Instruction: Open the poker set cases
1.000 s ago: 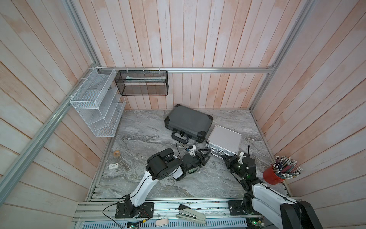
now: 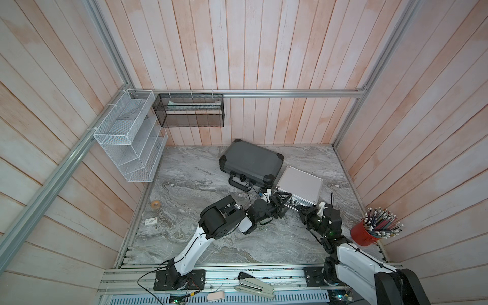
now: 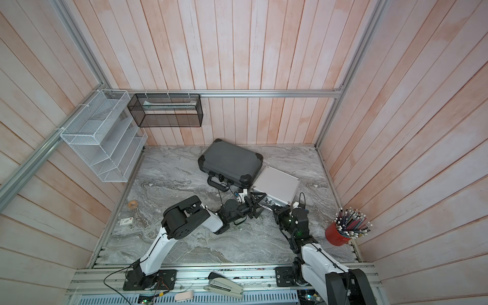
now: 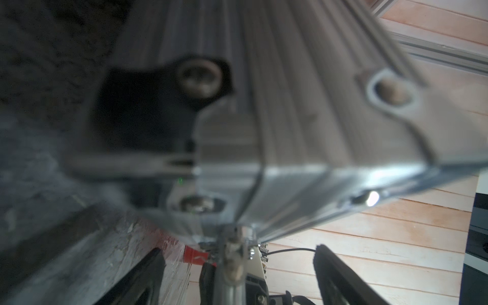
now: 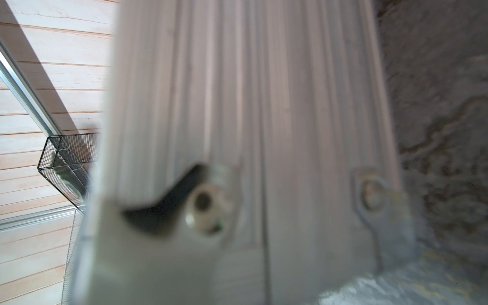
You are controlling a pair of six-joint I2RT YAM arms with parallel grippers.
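Observation:
The silver case (image 2: pixel 300 183) lies on the right half of the marble table, its front edge with latches toward me. A larger dark grey case (image 2: pixel 251 158) lies behind and left of it. My left gripper (image 2: pixel 285 202) is open at the silver case's front left; in the left wrist view the latched aluminium edge fills much of the frame, blurred. My right gripper (image 2: pixel 303 208) is shut at the case's front right; what is between its fingers is hidden, and the right wrist view shows mostly the blurred aluminium side close up.
A red bucket of rods (image 2: pixel 362 232) stands at the front right. Wire racks (image 2: pixel 127 152) hang on the left wall, a black wire basket (image 2: pixel 188 122) on the back rail. A tape roll (image 2: pixel 155 204) and a small card (image 2: pixel 151 221) lie on the otherwise clear left side.
My left gripper has moved right, up to the front edge of the silver case. The right arm and both cases look unchanged.

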